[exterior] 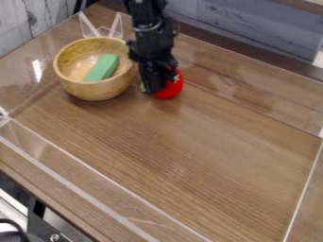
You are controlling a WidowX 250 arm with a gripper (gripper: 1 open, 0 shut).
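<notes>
My dark gripper [151, 77] reaches down from the top edge to the table, shut, at the right side of a wooden bowl [78, 87]. A red round object [169, 83] lies on the table beside its fingertips, partly behind them; whether they touch it is hard to tell. A green block [104, 66] rests inside the bowl.
The wooden table [202, 161] is clear across the front and right. A wall or edge runs along the back, and a dark fixture sits at the bottom left corner.
</notes>
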